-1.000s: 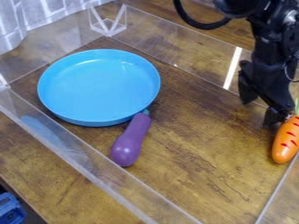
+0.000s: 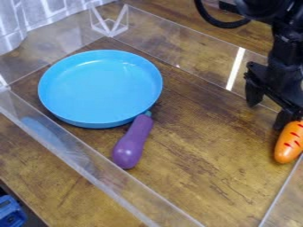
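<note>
The black gripper (image 2: 272,93) hangs at the right edge, low over the upper end of an orange toy carrot (image 2: 288,144) marked with red streaks. Whether its fingers are open or shut, or touch the carrot, is hard to tell. A blue plate (image 2: 99,87) sits on the left side of the wooden board. A purple toy eggplant (image 2: 133,145) lies just below the plate.
Clear plastic walls (image 2: 83,177) edge the wooden work surface (image 2: 201,164). The middle of the surface, between the eggplant and the carrot, is clear.
The gripper and arm have shifted slightly to the right. The plate and eggplant look unmoved, but the carrot has shifted slightly.
</note>
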